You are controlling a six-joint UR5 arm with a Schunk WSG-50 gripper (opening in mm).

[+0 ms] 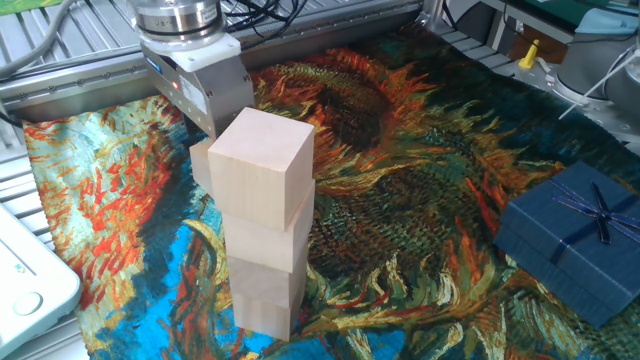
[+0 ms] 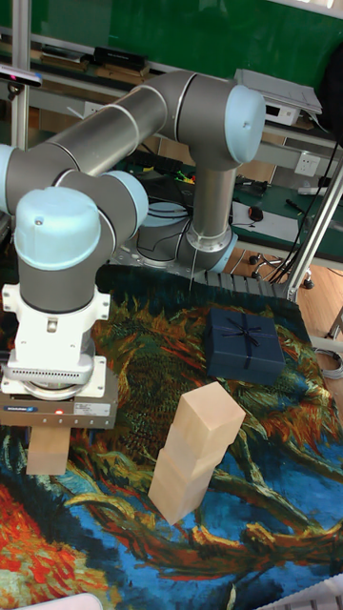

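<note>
A tower of several pale wooden blocks (image 1: 262, 215) stands on the patterned cloth, its blocks slightly out of line with one another. The same tower (image 2: 196, 447) appears right of the gripper in the other exterior view. A separate wooden block (image 2: 49, 451) is directly below and in front of my gripper (image 2: 59, 415). Only a sliver of that block (image 1: 201, 167) shows behind the tower. My gripper (image 1: 205, 118) points downward over it. Its fingertips are hidden by blocks and the gripper body, so whether the fingers grip the block cannot be seen.
A dark blue gift box with a ribbon (image 1: 575, 240) lies on the cloth, well apart from the tower. A white device (image 1: 30, 285) borders the left side. Between tower and box the cloth (image 1: 400, 235) is clear.
</note>
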